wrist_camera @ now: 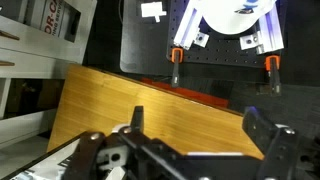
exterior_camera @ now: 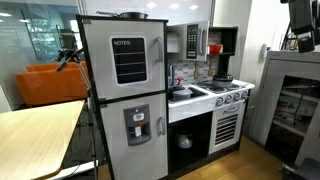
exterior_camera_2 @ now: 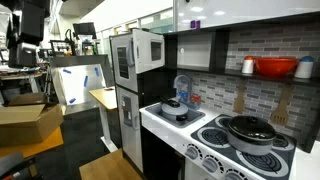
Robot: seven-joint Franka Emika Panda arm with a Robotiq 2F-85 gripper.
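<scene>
In the wrist view my gripper is open, its dark fingers spread wide at the lower left and right, with nothing between them. Below it lie a wooden floor strip (wrist_camera: 160,112) and a dark perforated plate (wrist_camera: 225,60). A toy kitchen fills the exterior views: a white fridge (exterior_camera: 135,85) with shut doors, a microwave (exterior_camera: 194,41), and a stove (exterior_camera_2: 225,150). On the stove sits a black lidded pot (exterior_camera_2: 252,133). A smaller pot (exterior_camera_2: 174,107) sits in the sink. Black arm parts (exterior_camera: 303,22) show at the upper right of exterior view 1.
A red bowl (exterior_camera_2: 275,66) sits on the upper shelf, beside hanging wooden utensils (exterior_camera_2: 281,103). A kettle-like item (exterior_camera: 184,141) rests in the open lower compartment. A wooden table (exterior_camera: 35,138) stands left of the fridge. Bare floor lies in front of the kitchen.
</scene>
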